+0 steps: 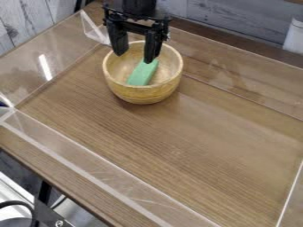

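A round yellow-tan bowl point(140, 93) sits on the wooden table toward the back, with a pale green oblong object point(143, 73) lying inside it. My black gripper point(134, 53) hangs over the back part of the bowl, its two fingers apart on either side, open, above and behind the green object. Whether the fingertips touch the bowl cannot be told.
The wooden table point(196, 155) is bare at the front and right. A white object point(296, 35) stands at the back right against the grey wall. Clear strips run along the table's left side, and cables lie beyond its lower-left edge.
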